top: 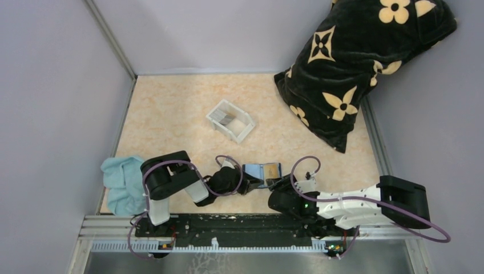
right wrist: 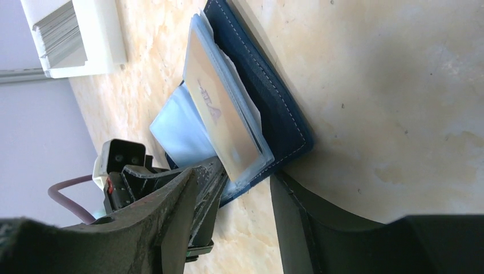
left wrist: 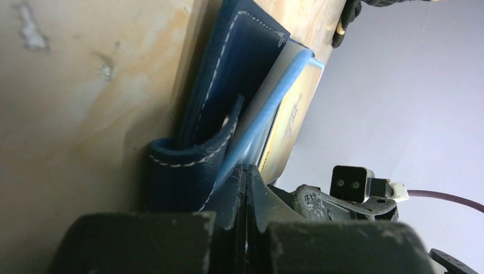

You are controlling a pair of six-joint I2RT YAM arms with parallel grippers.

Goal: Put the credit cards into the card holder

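The dark blue card holder (right wrist: 283, 108) lies open on the table, with clear blue-edged sleeves (left wrist: 294, 71) fanned up. A gold card (right wrist: 220, 105) sits inside one raised sleeve. My left gripper is shut, its tips against the sleeves at the holder's near side; no thickness shows between them, though a thin sleeve edge could be hidden there. Open around the lower corner of the card's sleeve stands my right gripper, one finger on each side and a gap remaining. In the top view both grippers meet closely at the holder's near edge.
Behind the holder stands a white tray (top: 246, 135) with several grey cards (top: 222, 116) in its left part. A light blue cloth (top: 121, 185) lies far left, a black patterned cushion (top: 342, 74) at back right. The table between is otherwise clear.
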